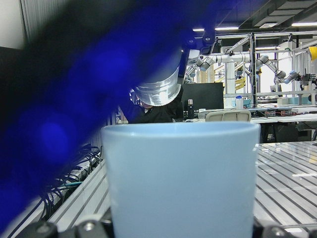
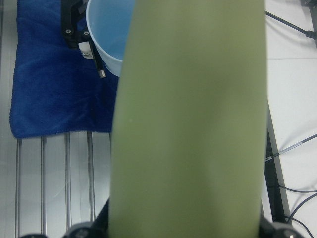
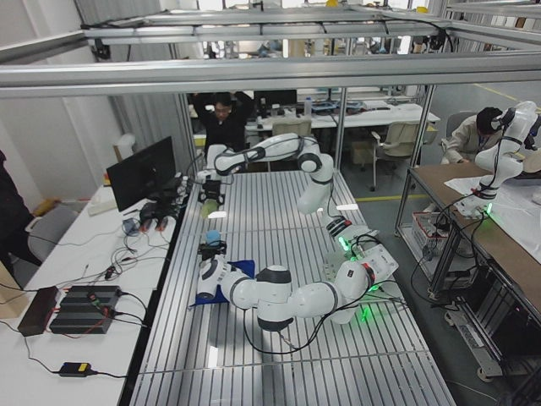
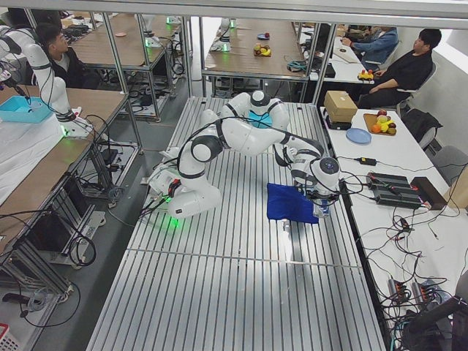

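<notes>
My left gripper (image 3: 211, 250) is shut on a light blue cup (image 1: 181, 183), low over a dark blue cloth (image 4: 289, 205) near the table's left edge in the camera left view. My right gripper (image 3: 210, 191) is farther back, shut on a pale green cup (image 2: 188, 124), seen as an olive shape below it in the camera left view. In the right wrist view the green cup fills the middle, with the blue cup (image 2: 106, 25) and cloth behind it. The green cup's contents cannot be seen.
The slatted metal table (image 3: 279, 381) is largely clear around the arms. A white side desk (image 3: 110, 364) with monitor (image 3: 141, 173), power boxes and cables runs along one edge. A person (image 3: 221, 123) is at the far end.
</notes>
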